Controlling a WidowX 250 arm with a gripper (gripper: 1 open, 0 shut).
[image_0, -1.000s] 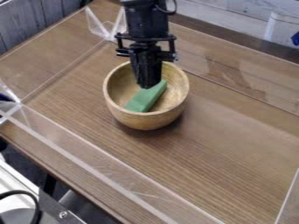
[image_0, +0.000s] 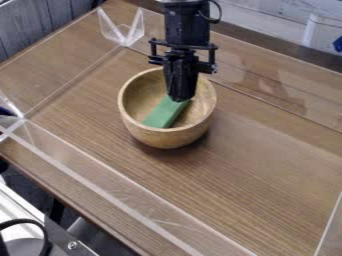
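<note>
A round wooden bowl (image_0: 134, 112) stands near the middle of the table, with a flat green block (image_0: 166, 115) lying slanted inside it. My black gripper (image_0: 179, 92) hangs down from above into the back of the bowl, its tips over the far end of the green block and partly hiding it. The gripper looks shut; whether anything is between its fingertips is hard to see.
The wooden table (image_0: 234, 180) is mostly bare around the bowl. Clear plastic edging runs along the left and front-left. Cables lie at the lower left beyond the table's edge.
My gripper has moved a little to the right and lower over the green block. The bowl and block look nearly unmoved.
</note>
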